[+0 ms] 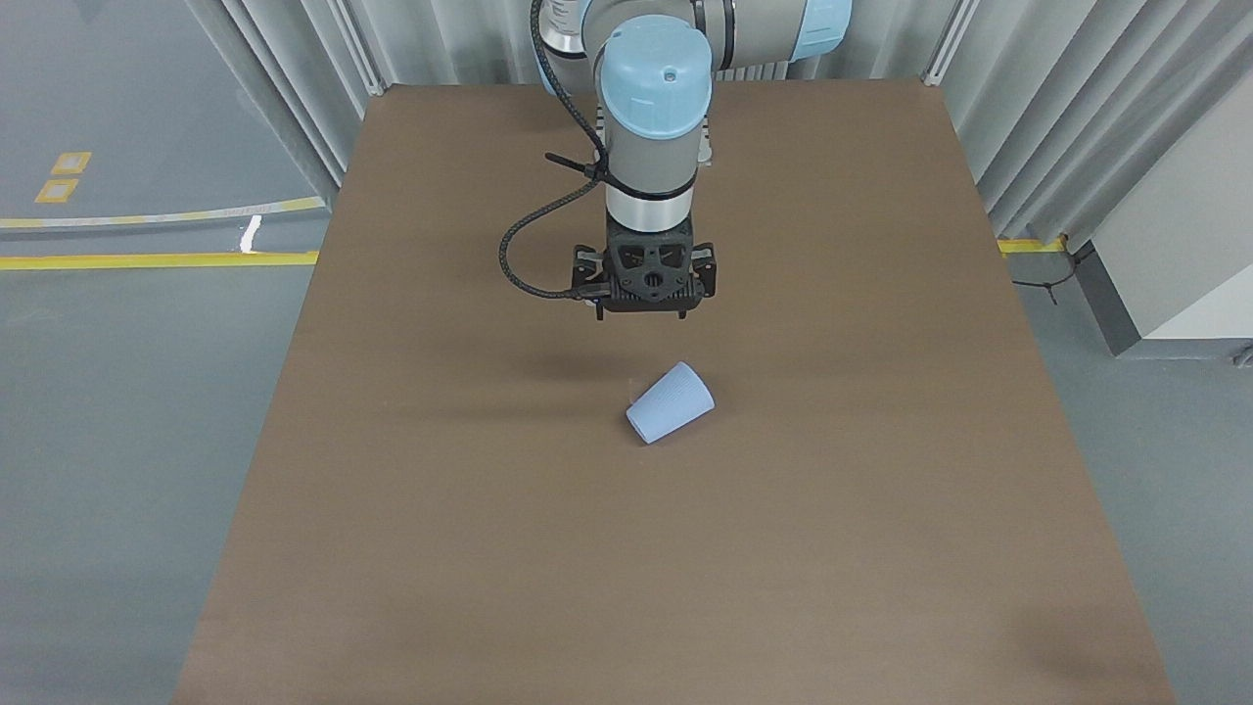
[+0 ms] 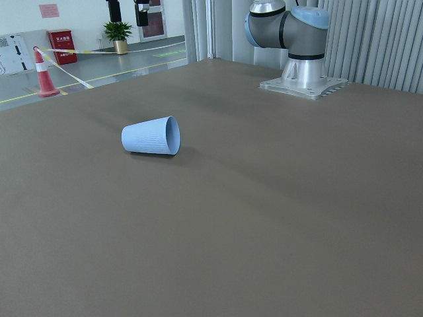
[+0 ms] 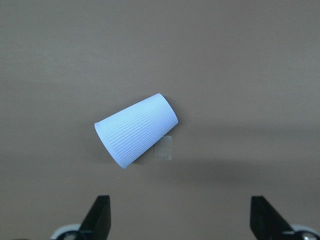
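A light blue ribbed cup (image 1: 670,403) lies on its side near the middle of the brown table (image 1: 470,529); the left view (image 2: 149,136) shows its open mouth facing right. My gripper (image 1: 640,315) points down above the table, behind the cup in the front view and apart from it. In the wrist view its fingertips (image 3: 103,202) are wide apart at the bottom, with the cup beyond them and nothing between them.
A small clear square patch (image 3: 163,152) sits on the table beside the cup. The table around the cup is otherwise bare. Curtains (image 1: 446,47) stand behind the arm's base, and a floor area with a cone (image 2: 46,82) lies beyond the table.
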